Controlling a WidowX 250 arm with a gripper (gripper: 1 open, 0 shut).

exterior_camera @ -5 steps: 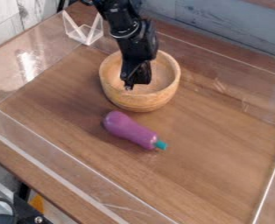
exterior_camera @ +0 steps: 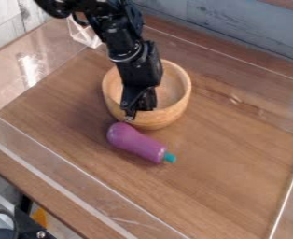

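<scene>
My black gripper (exterior_camera: 135, 108) reaches down from the top into the left part of a wooden bowl (exterior_camera: 173, 110), its tips low near the bowl's front-left wall. It is shut, with nothing visible between its fingers, though the tips are small and dark. Just in front of the bowl lies a purple toy (exterior_camera: 134, 141) shaped like an eggplant, with a teal end pointing to the front right.
The wooden table (exterior_camera: 224, 177) is bare on the right and at the front left. A clear wire-like holder (exterior_camera: 84, 34) stands at the back left, behind the arm. A pale wall (exterior_camera: 236, 28) borders the back.
My gripper has moved lower and toward the front of the bowl. The bowl has shifted slightly toward the front left, closer to the purple toy.
</scene>
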